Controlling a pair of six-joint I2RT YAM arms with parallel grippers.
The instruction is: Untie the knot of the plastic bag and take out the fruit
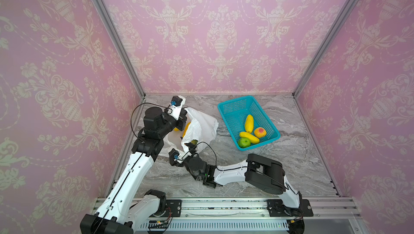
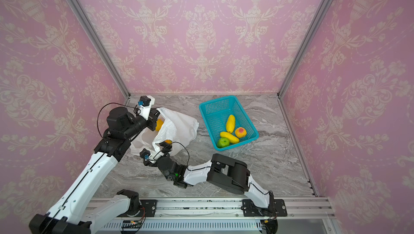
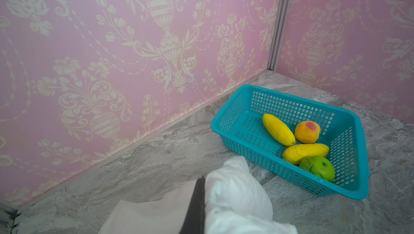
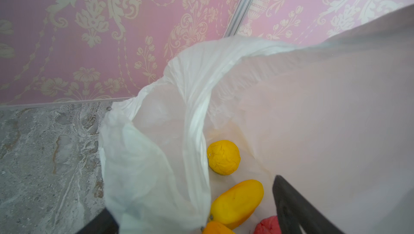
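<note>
The white plastic bag (image 1: 202, 126) lies with its mouth spread wide on the left of the table. Its raised edge runs up to my left gripper (image 1: 184, 120), which is shut on the thin film; in the left wrist view, white film (image 3: 237, 195) shows beside a dark finger (image 3: 197, 208). At the near rim, my right gripper (image 1: 191, 146) is part open, with fingers (image 4: 295, 208) apart and a fold of bag between them. Inside the bag, the right wrist view shows a round yellow fruit (image 4: 223, 157), a long yellow fruit (image 4: 238, 203), an orange fruit (image 4: 217, 228) and a red one (image 4: 267, 225).
A blue perforated basket (image 1: 230, 124) stands right of the bag, holding two long yellow fruits, a peach (image 1: 260, 132) and a green fruit (image 1: 244, 142). Its back left part is empty. Bare table (image 1: 297, 156) lies to the right. Patterned walls enclose three sides.
</note>
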